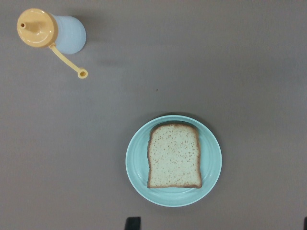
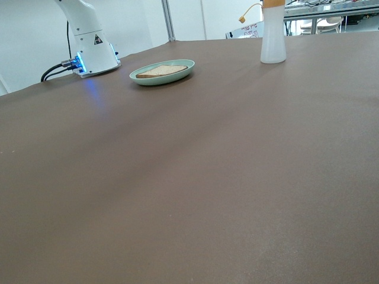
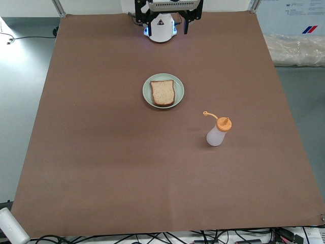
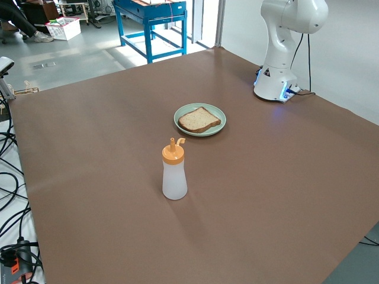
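A slice of bread (image 3: pixel 162 93) lies on a pale green plate (image 3: pixel 147 93) in the middle of the brown table, also seen in the wrist view below centre. A squeeze bottle (image 3: pixel 216 134) with an orange cap and dangling strap stands upright nearer the front right in the left view, apart from the plate. My gripper (image 3: pixel 161 25) hangs at the back of the table in the left view, above and behind the plate. The wrist view shows two dark fingertips far apart at the bottom edge, so it is open, with nothing between them.
The brown table (image 3: pixel 101 152) is otherwise clear. The white arm base (image 4: pixel 273 83) stands at the back edge, with cables beside it. More cables lie beyond the front edge.
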